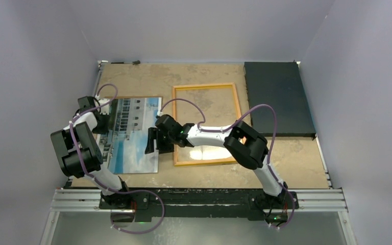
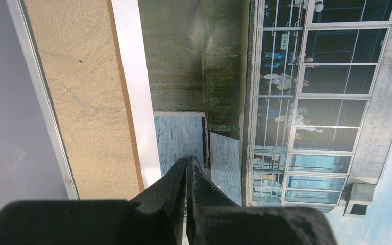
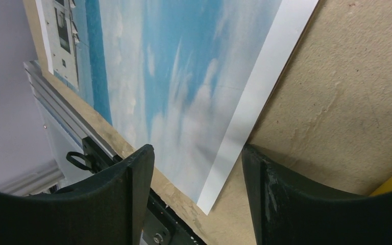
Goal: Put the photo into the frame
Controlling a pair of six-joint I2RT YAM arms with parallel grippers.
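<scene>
The photo, a building under blue sky with a white border, lies flat on the left of the board. My left gripper is shut above its left part, nothing visible between the fingertips. At the photo's right edge, my right gripper stands open: one finger is over the picture, and the other finger is just outside the white border, close against the edge. The wooden frame lies flat to the right of the photo, with a clear, shiny pane inside; the right arm crosses over it.
A dark flat panel lies at the right of the tan board. Grey walls close in the left, back and right sides. Bare board shows in a narrow strip between photo and frame.
</scene>
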